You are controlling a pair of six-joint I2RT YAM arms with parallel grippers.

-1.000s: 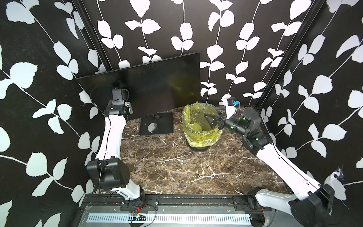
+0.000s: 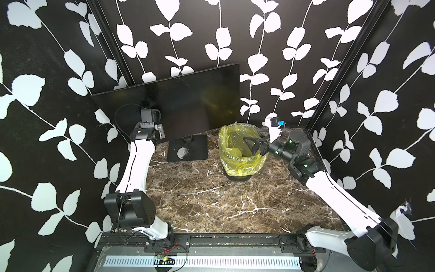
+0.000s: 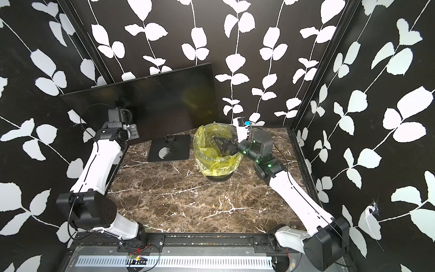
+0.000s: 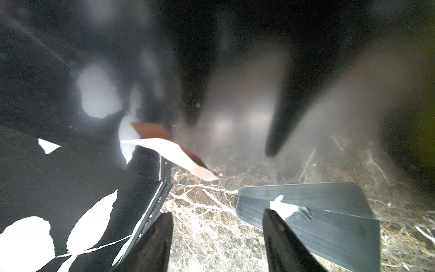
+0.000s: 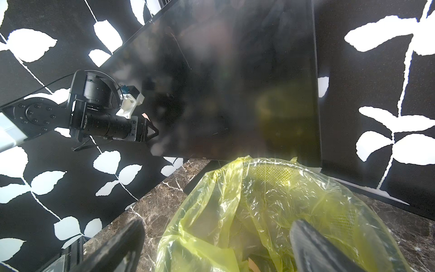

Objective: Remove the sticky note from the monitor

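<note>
A pale pink, curled sticky note (image 4: 172, 154) is stuck to the black monitor screen (image 2: 190, 99), seen close up in the left wrist view. My left gripper is at the screen's lower left, fingers apart with nothing between them, a little below the note in that view; the note is mostly hidden behind it in the other views. My right gripper (image 2: 251, 142) hangs over the yellow-lined bin (image 2: 240, 167). Its fingers stand apart in the right wrist view, with nothing visible between them but the liner and a small peach-coloured piece in the bin behind.
The monitor stand (image 2: 188, 151) rests on the marble table (image 2: 213, 204). The bin stands right of the stand. The front of the table is clear, and patterned walls enclose the back and sides.
My left gripper has shifted right along the screen compared with about a second ago. The right arm has barely moved.
</note>
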